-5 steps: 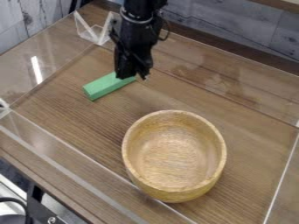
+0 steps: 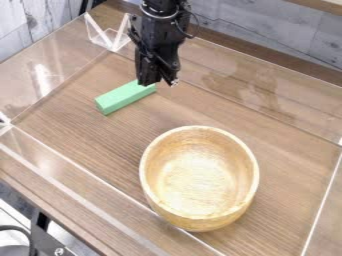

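Observation:
A black arm reaches down from the top of the view, its gripper (image 2: 158,76) hanging just above and to the right of a green rectangular block (image 2: 127,97) that lies flat on the wooden table. The fingers look shut, with nothing visible between them, though they are small and dark. A large pale yellow bowl (image 2: 199,179) sits on the table in the lower right, apart from the block.
The wooden table (image 2: 267,105) is clear to the right and behind the bowl. Clear plastic pieces stand along the upper left edge. A wooden wall runs along the back. A dark object lies at the lower left corner.
The gripper has risen slightly since about a second ago. The green block and the bowl look unmoved.

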